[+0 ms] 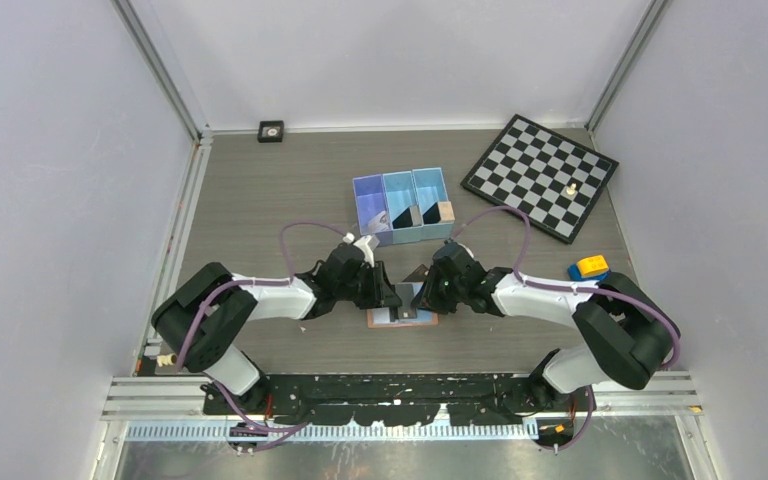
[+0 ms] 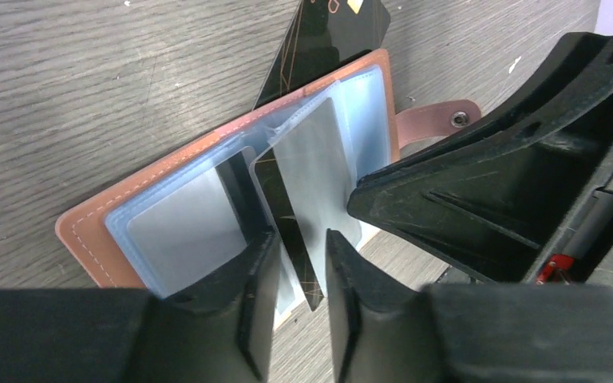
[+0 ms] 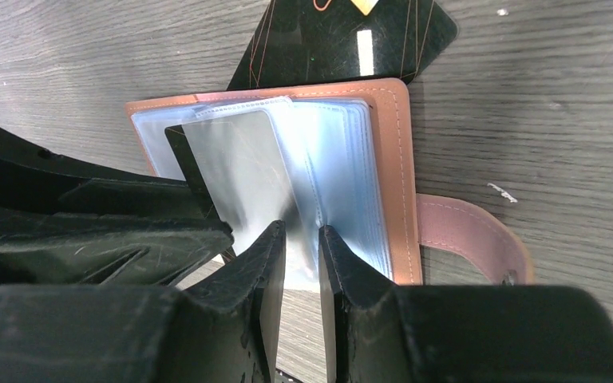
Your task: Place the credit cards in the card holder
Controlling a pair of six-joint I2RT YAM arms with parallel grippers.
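Note:
The open card holder, tan with clear sleeves, lies between my grippers, seen also in the left wrist view. A card with a dark stripe sits at a sleeve of it. Another black card lies on the table just beyond the holder's edge. My left gripper is low over the striped card, its fingers a little apart. My right gripper is at the card and sleeve, fingertips slightly apart. Whether either grips the card I cannot tell.
A blue three-compartment box with items stands behind. A chessboard lies back right, yellow and blue blocks at the right, a small black object back left. The table's left side is otherwise clear.

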